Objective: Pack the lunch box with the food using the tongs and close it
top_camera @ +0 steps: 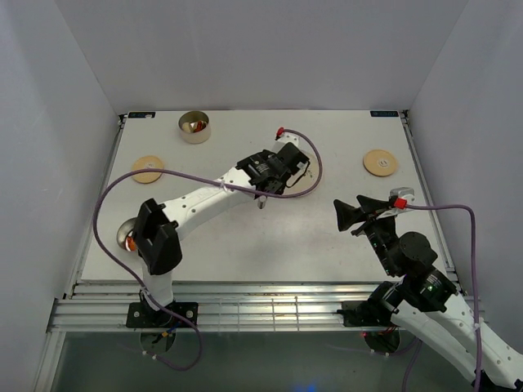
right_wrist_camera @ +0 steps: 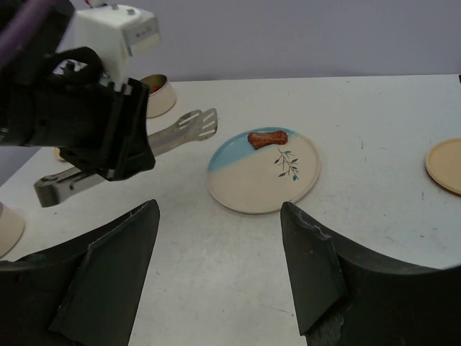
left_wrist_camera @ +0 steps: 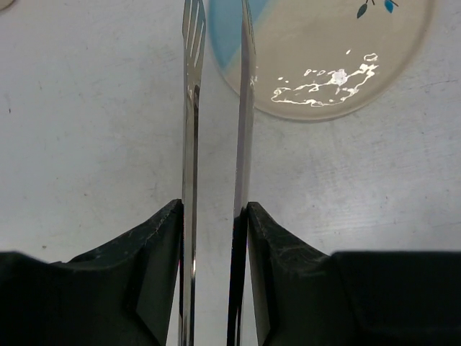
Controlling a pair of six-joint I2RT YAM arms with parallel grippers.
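Note:
My left gripper is shut on metal tongs [left_wrist_camera: 190, 144], whose two long arms stand slightly apart. In the right wrist view their slotted end [right_wrist_camera: 198, 126] points toward the blue-and-cream plate [right_wrist_camera: 245, 184], just left of its rim and raised. No food shows between the tong arms, though their tips run out of the left wrist view. A brown sausage-like piece [right_wrist_camera: 267, 139] lies on the plate's far side; the left arm covers it in the top view. My right gripper hangs open and empty at the table's right front.
One round container [top_camera: 194, 128] holding food stands at the back left. Another container [top_camera: 127, 234], with orange pieces inside, is at the front left, partly behind the left arm. Round wooden lids lie left [top_camera: 148, 168] and right [top_camera: 380, 162]. The table's front middle is clear.

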